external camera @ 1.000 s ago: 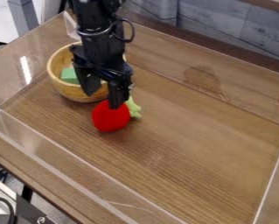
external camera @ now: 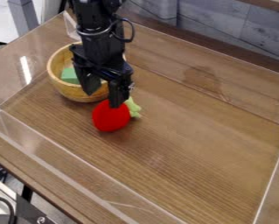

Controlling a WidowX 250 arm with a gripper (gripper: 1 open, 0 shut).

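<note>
My black gripper [external camera: 104,80] hangs over the front right of a yellow-orange bowl [external camera: 62,86], just above a red round object [external camera: 111,117] with a small pale green part [external camera: 133,111] at its right. The red object lies on the wooden table outside the bowl. A green item [external camera: 69,74] sits inside the bowl, partly hidden by the arm. Whether the fingers are open or shut is hard to make out.
The wooden table [external camera: 200,149] is bare to the right and front. A raised wall [external camera: 235,26] runs along the back right. A black cable lies at the lower left corner.
The arm and gripper have shifted very slightly; the objects stay where they were.
</note>
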